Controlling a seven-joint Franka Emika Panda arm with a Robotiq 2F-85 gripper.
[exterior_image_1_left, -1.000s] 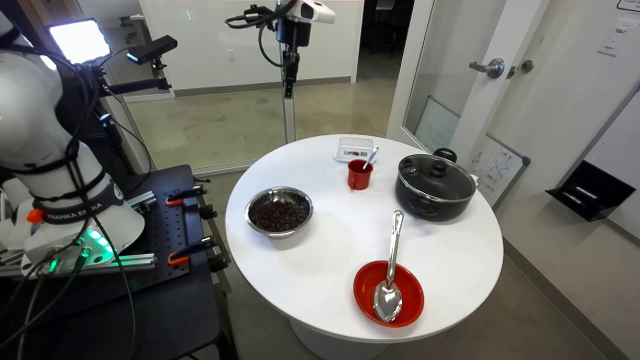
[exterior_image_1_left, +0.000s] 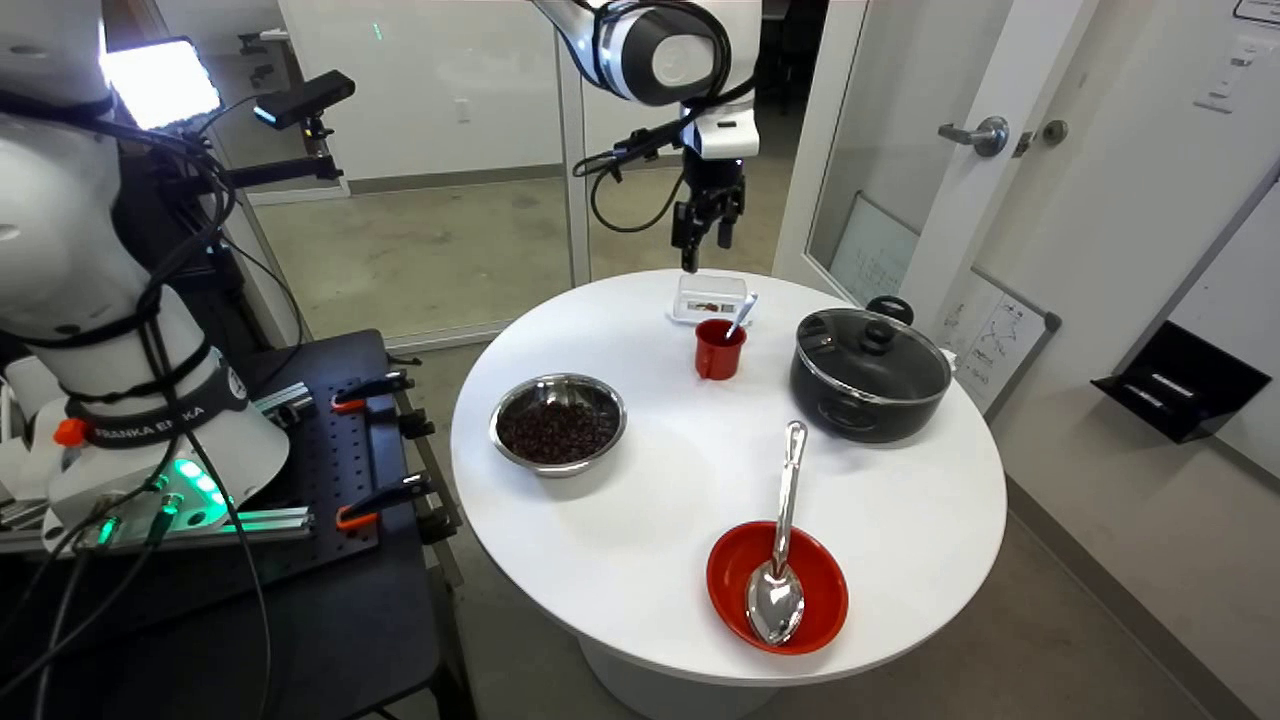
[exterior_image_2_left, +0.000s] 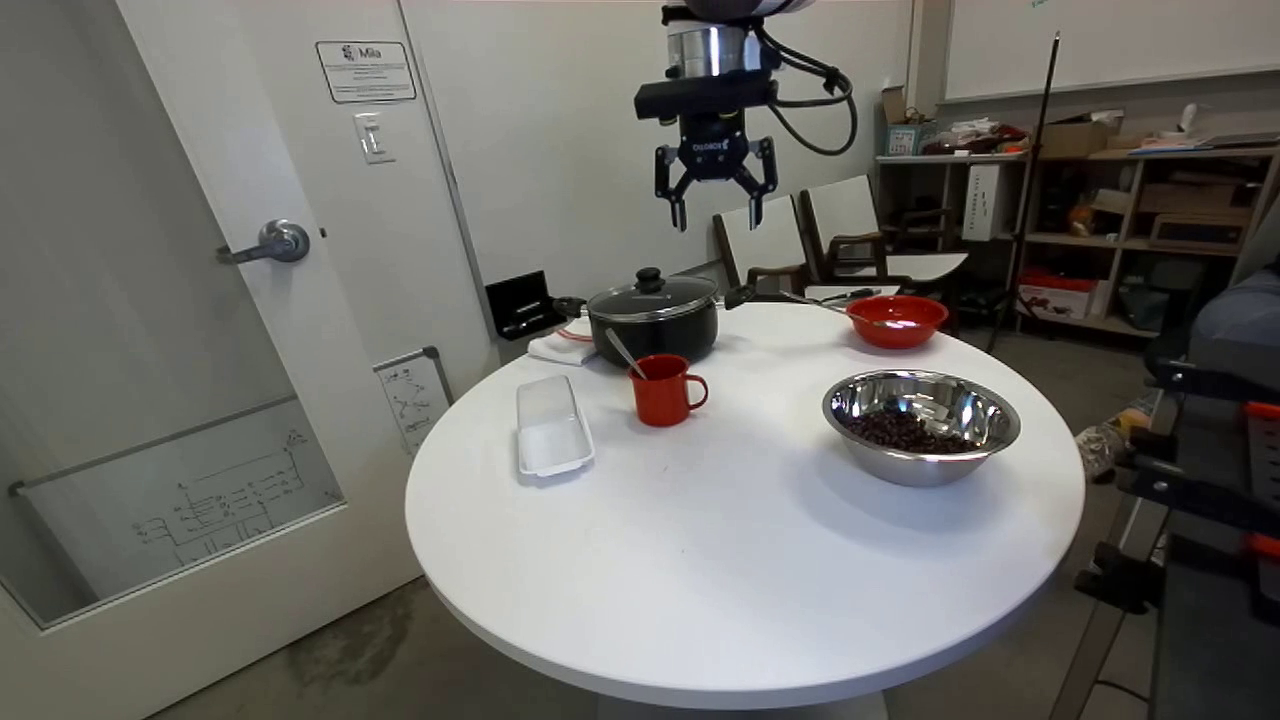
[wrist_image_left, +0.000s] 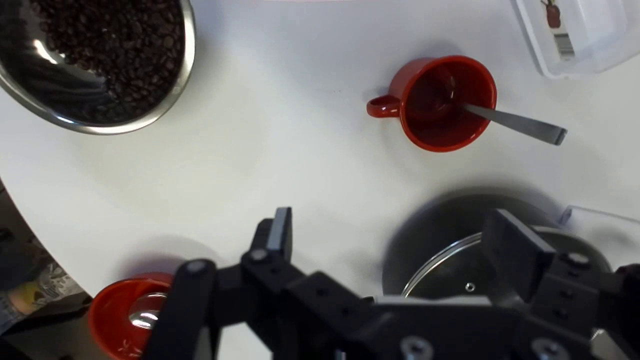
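High over the white table hangs my gripper (exterior_image_2_left: 717, 223), its fingers wide apart with nothing between them. The wrist view has the gripper above the tabletop, one finger overlapping the view of a black pot (wrist_image_left: 453, 267) with a glass lid. A red mug (wrist_image_left: 414, 78) stands upright on the table with a metal spoon (wrist_image_left: 522, 124) leaning in it. In exterior view 1, a steel bowl (exterior_image_1_left: 558, 424) of dark beans sits at the left. Near the front, a red bowl (exterior_image_1_left: 728, 564) holds a large metal spoon (exterior_image_1_left: 786, 516), its handle extending past the rim.
A clear plastic container (exterior_image_2_left: 553, 430) lies beside the mug. Behind the pot is a white cloth (exterior_image_2_left: 560, 348). Bare tabletop (exterior_image_2_left: 672, 564) stretches in front of the mug and steel bowl. A door (exterior_image_1_left: 960, 180) stands close behind the table.
In exterior view 1 my arm and gripper have moved right and lower, nearer the table. The gripper has also turned, so both fingers now show. The objects on the table have stayed put.
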